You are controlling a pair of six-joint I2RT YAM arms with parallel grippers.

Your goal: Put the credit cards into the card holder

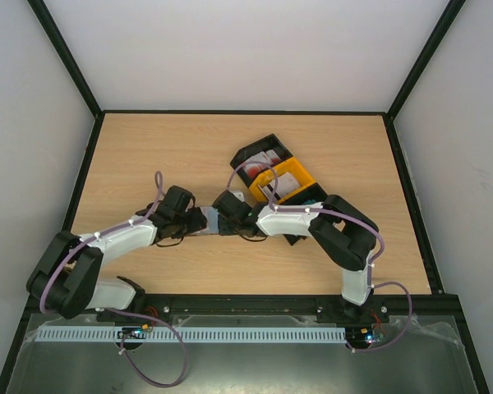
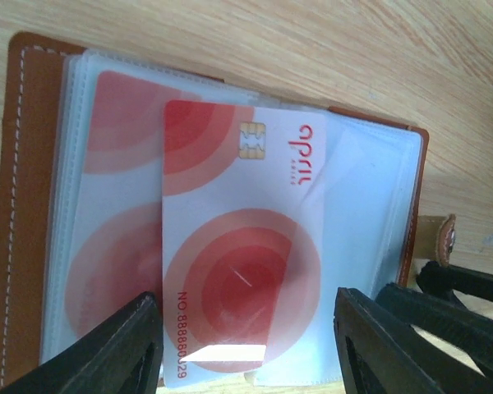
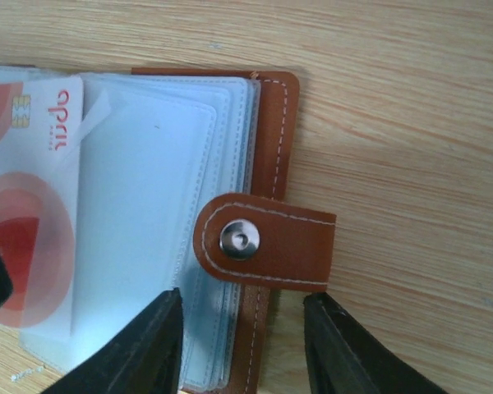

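The brown leather card holder (image 2: 25, 189) lies open on the table, its clear sleeves spread. A white and red credit card (image 2: 242, 246) lies across the sleeve page; clear plastic overlaps its right side, and I cannot tell how far inside it is. Another red-patterned card (image 2: 107, 230) shows through plastic to the left. My left gripper is open, its fingers on either side of the card's lower end. My right gripper, also open, straddles the holder's right edge, just below the snap strap (image 3: 267, 242).
At the back right of the table stand a black box (image 1: 245, 154) and a yellow box (image 1: 311, 176), both with cards in them. Both grippers are close together over the holder. The table's left and back areas are otherwise clear.
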